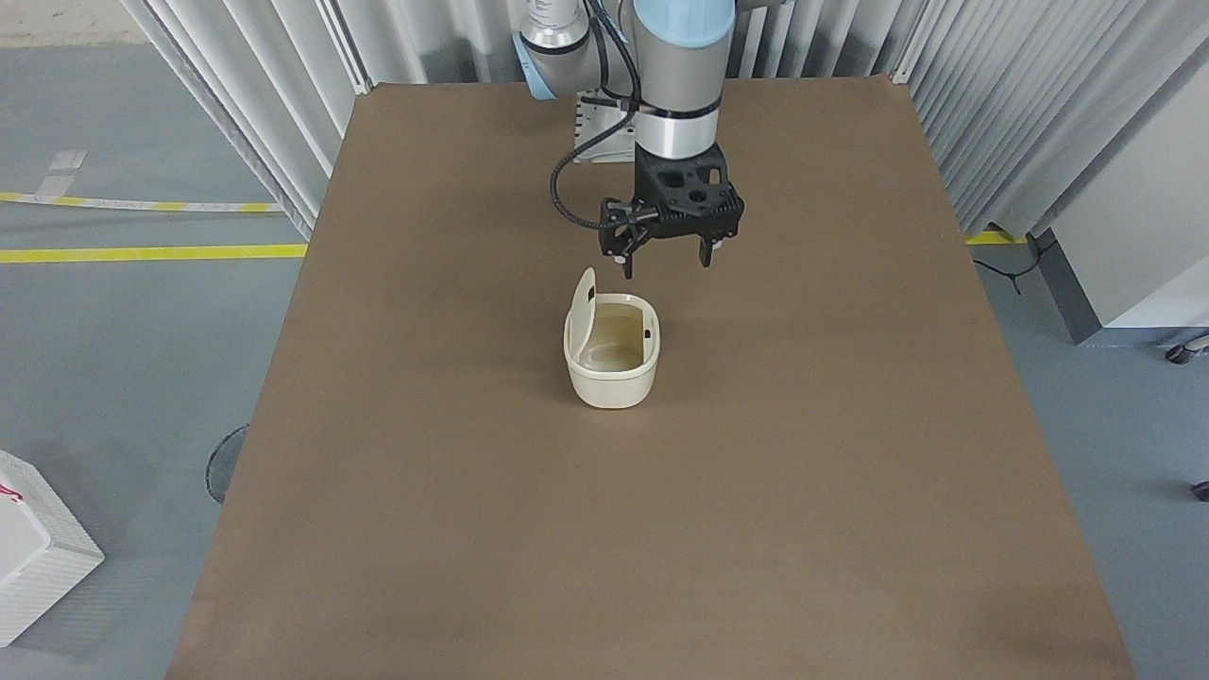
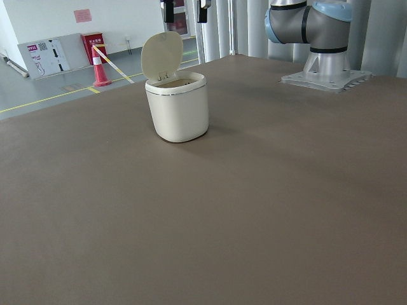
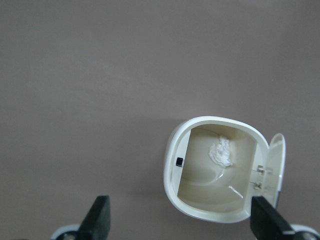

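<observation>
A small cream bin (image 1: 612,385) stands on the brown table with its lid (image 2: 162,51) raised on the hinge side. In the wrist view a crumpled white tissue (image 3: 220,152) lies inside the bin (image 3: 210,195). My gripper (image 1: 666,261) hangs open above and behind the bin, its fingers wide apart at the bottom corners of the wrist view with nothing between them.
The brown table (image 1: 646,533) is bare all round the bin. The robot base (image 2: 325,80) sits at the far edge, with white curtains behind it.
</observation>
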